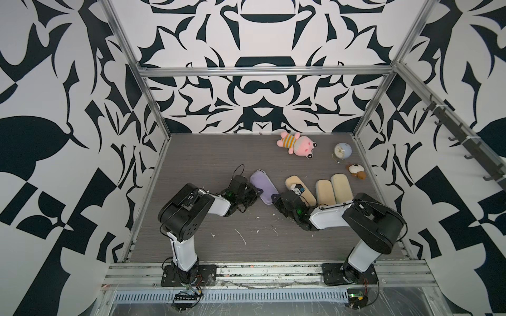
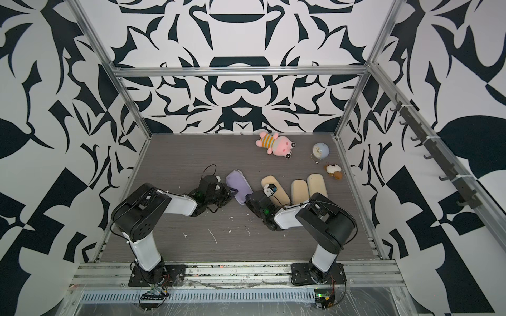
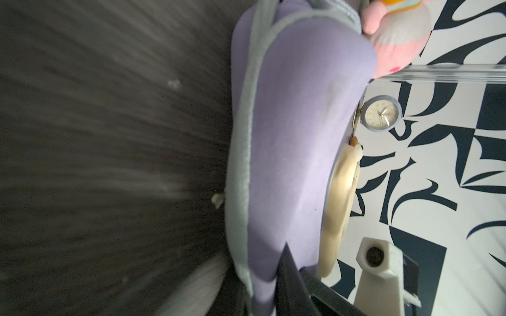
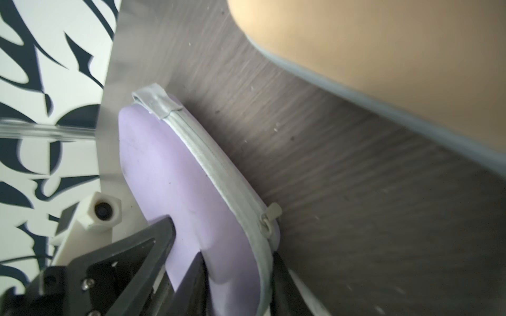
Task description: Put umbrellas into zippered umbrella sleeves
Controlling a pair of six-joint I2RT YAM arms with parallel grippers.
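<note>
A lavender zippered sleeve (image 1: 263, 185) lies on the table between both grippers. In the left wrist view my left gripper is shut on one long side of the sleeve (image 3: 300, 126), with a pale trim along it. In the right wrist view my right gripper has its fingers around the near end of the sleeve (image 4: 179, 184), beside the zipper pull (image 4: 268, 221); whether they are closed on it is unclear. No umbrella can be clearly identified.
Several beige cases (image 1: 341, 189) lie right of the lavender sleeve. A pink plush toy (image 1: 300, 146), a clock (image 1: 342, 150) and a small brown-white toy (image 1: 356, 170) stand at the back right. The table's back left (image 1: 200, 152) is clear.
</note>
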